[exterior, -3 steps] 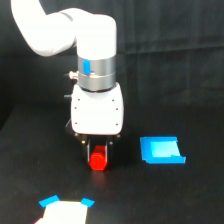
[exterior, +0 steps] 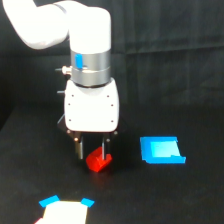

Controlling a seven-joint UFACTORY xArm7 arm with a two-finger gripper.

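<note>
Below the white arm's hand, a small red block (exterior: 98, 161) rests on the dark table, turned at an angle to the camera. My gripper (exterior: 92, 151) points straight down just above and behind it. Its dark fingers stand apart, one to the left of the block and the other near its right side. The gripper is open. Whether a finger touches the block cannot be made out.
To the right lies a light-blue square with a blue taped border (exterior: 162, 150). At the front left edge is a pale board (exterior: 65, 213) with blue tape at its corners. Bare dark table surrounds the block.
The hand has shifted a little to the left. The red block, which faced the camera squarely between the fingers, now looks turned and sits nearer the right finger.
</note>
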